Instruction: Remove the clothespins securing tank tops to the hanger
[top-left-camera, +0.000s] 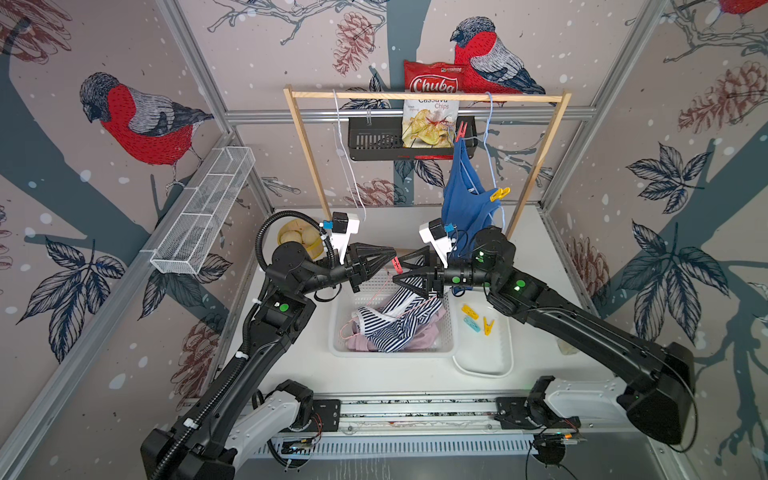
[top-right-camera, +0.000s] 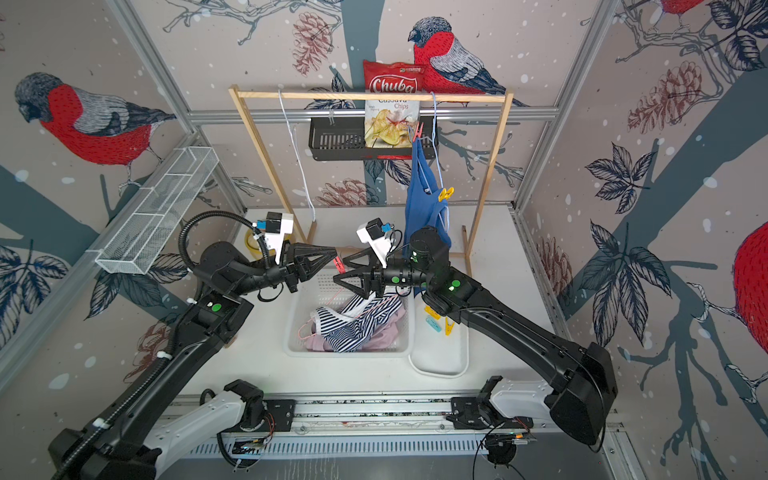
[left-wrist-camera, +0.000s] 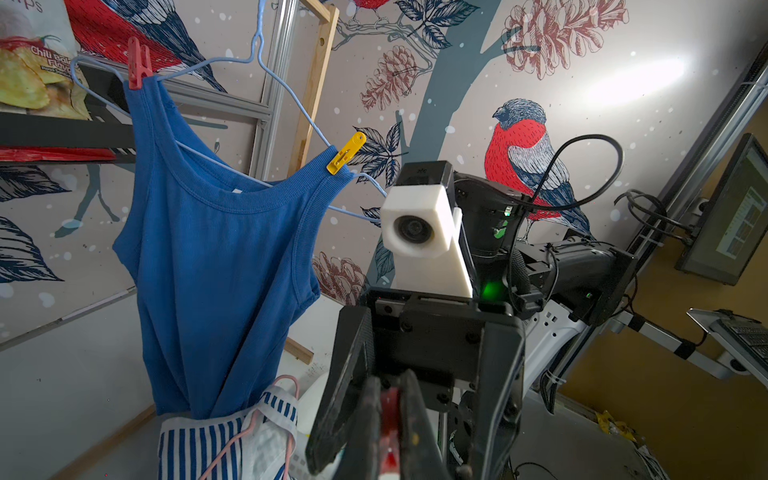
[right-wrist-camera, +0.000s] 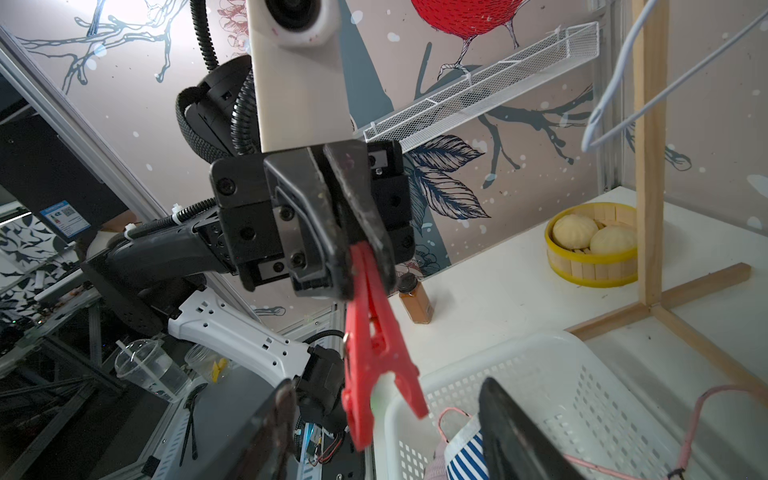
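Over the basket my left gripper (top-left-camera: 391, 255) is shut on a red clothespin (right-wrist-camera: 366, 352), its legs pointing towards my right gripper. That gripper is part open, its fingers (right-wrist-camera: 512, 428) on either side of the pin's free end; contact cannot be told. The blue tank top (left-wrist-camera: 224, 240) hangs from a pale blue hanger (left-wrist-camera: 216, 60), held by a red clothespin (left-wrist-camera: 138, 64) on one strap and a yellow clothespin (left-wrist-camera: 346, 153) on the other. A white hanger (top-left-camera: 349, 176) hangs bare at the left. In the basket lies a striped top (top-left-camera: 388, 329) over pink cloth.
The white basket (top-left-camera: 337, 320) stands below both grippers. A white tray (top-left-camera: 482, 364) at its right holds several yellow and blue clothespins (top-left-camera: 471, 323). The wooden rack (top-left-camera: 516, 200) rises behind. A steamer with buns (right-wrist-camera: 592, 240) sits back left.
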